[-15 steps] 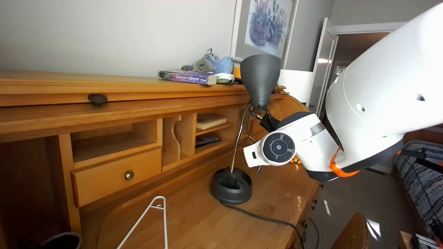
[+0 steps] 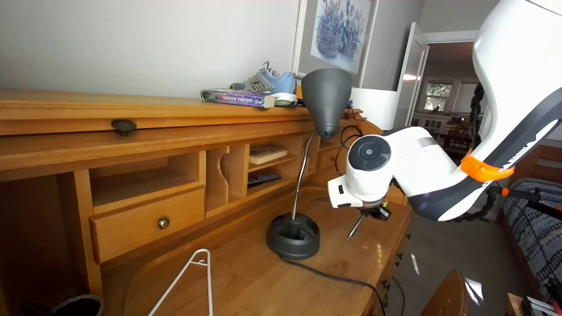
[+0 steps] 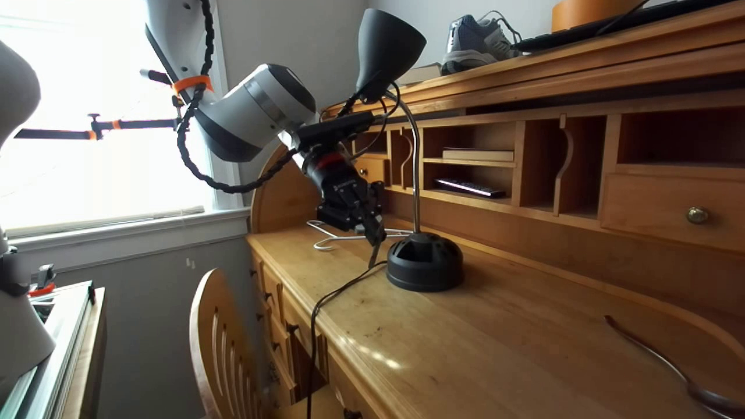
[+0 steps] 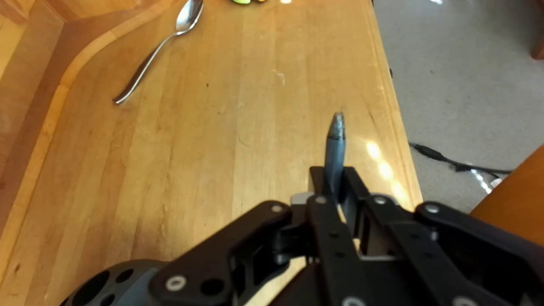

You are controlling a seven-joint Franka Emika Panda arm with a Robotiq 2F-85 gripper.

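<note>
My gripper is shut on a grey pen-like stick (image 4: 335, 148) with a pointed metallic tip. That tip sticks out past the fingers in the wrist view, over bare wood. In exterior view 2 the stick (image 3: 375, 255) slants down above the desk, just beside the black lamp base (image 3: 424, 264). From exterior view 1 it shows as a thin rod (image 2: 356, 227) under the white wrist, right of the lamp; the fingers are mostly hidden there. A metal spoon (image 4: 153, 57) lies on the desk at the upper left of the wrist view.
The lamp's shade (image 2: 326, 97) and bent neck (image 3: 417, 160) stand close to my arm. Its cord (image 2: 329, 274) crosses the desk's front edge. A white hanger (image 2: 209, 274) lies at one end. Open wood lies between the lamp and the spoon. A chair (image 3: 213, 342) stands in front.
The wrist has shifted right in exterior view 1, away from the lamp's neck, and more of the held stick shows. The upper arm has swung back. The lamp shade sits slightly farther left.
</note>
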